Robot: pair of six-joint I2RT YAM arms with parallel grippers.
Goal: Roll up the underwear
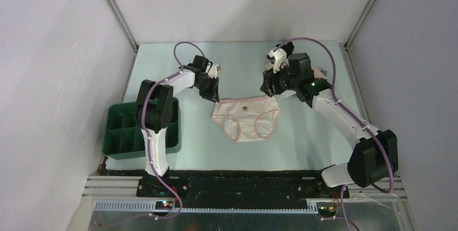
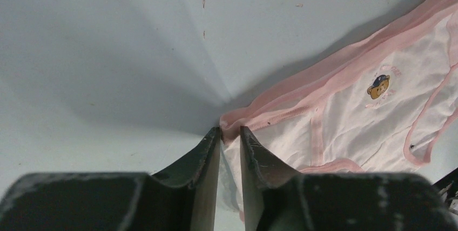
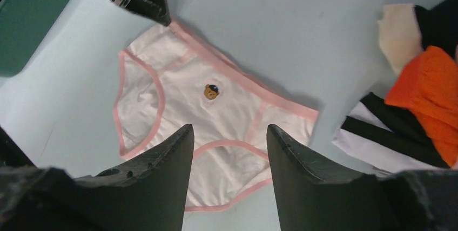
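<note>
The white underwear (image 1: 253, 116) with pink trim and a small bear print lies spread flat on the table, waistband toward the back. At its back left corner stands my left gripper, fingertips part open and close about the pink waistband corner; whether they grip it cannot be told. My right gripper hangs above the table by the underwear's back right corner, its fingers apart with nothing between them. In the right wrist view the bear-printed front of the underwear (image 3: 178, 99) shows beyond those fingers, its lower part partly hidden by the left one.
A green divided bin (image 1: 128, 154) stands at the left, empty where visible. Other folded clothes, orange (image 3: 424, 93), black and white, lie at the back right, partly behind the right arm. The table in front of the underwear is clear.
</note>
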